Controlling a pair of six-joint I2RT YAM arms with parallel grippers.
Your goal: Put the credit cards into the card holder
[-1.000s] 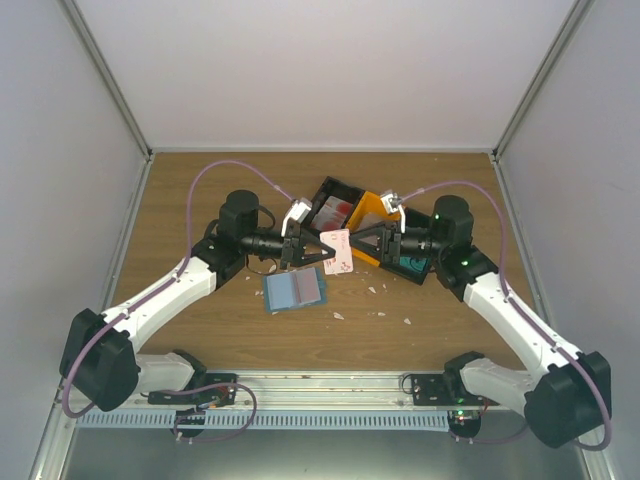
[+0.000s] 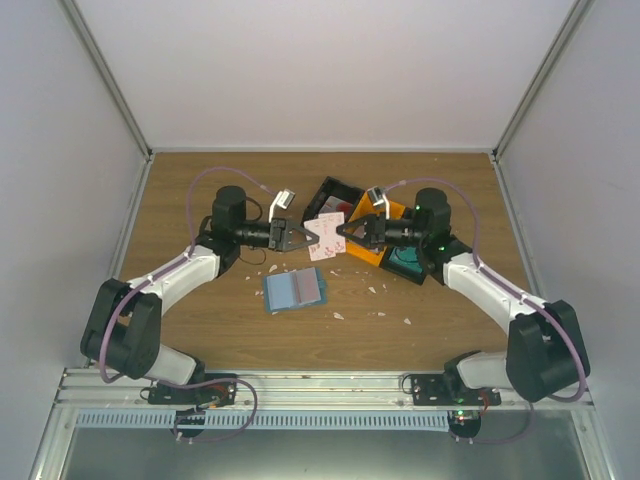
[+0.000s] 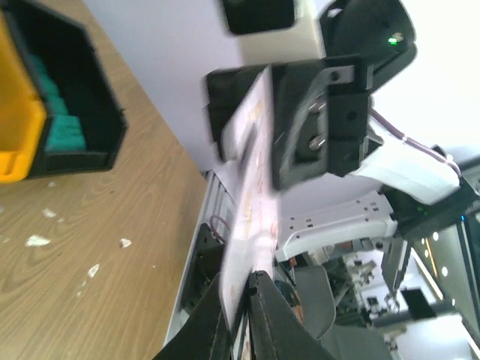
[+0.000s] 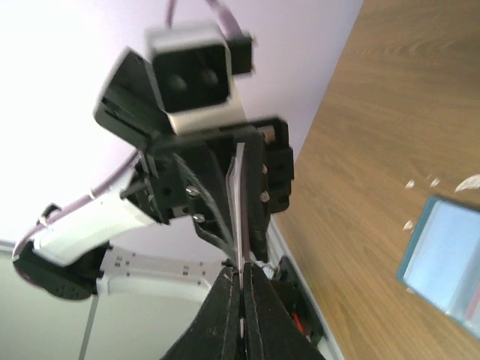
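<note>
Between my two grippers, above the table, pale overlapping cards (image 2: 326, 237) with red marks are held nearly flat, with a face up. My right gripper is shut on them from the right, their thin edge running between its fingertips. From the left, my left gripper also has its fingers closed around the cards, though motion blurs that view. Below and a little left lies the open blue card holder (image 2: 281, 291) on the table, its pale inner side up. Part of it shows at the right of the right wrist view.
Behind the grippers stand a dark tray (image 2: 322, 190), a yellow tray (image 2: 368, 212) and another dark tray with teal contents (image 2: 405, 260). Small pale scraps (image 2: 338, 316) lie scattered about. Bare table stretches in front of and left of the card holder.
Both grippers and the cards have shifted left and slightly toward the back in the top view.
</note>
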